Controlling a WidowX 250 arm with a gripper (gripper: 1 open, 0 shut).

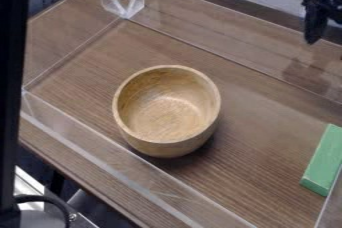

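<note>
My dark gripper [318,10] is at the top right edge, partly out of frame, held above the wooden tabletop with its fingers hard to make out. An empty round wooden bowl [166,132] stands left of centre. A green block [322,160] lies at the lower right, well below my gripper in the picture.
Clear plastic walls [122,0] border the wooden board [201,52], with a corner piece at the upper left. The back of the board is clear. A dark metal post and a cable are at the left edge.
</note>
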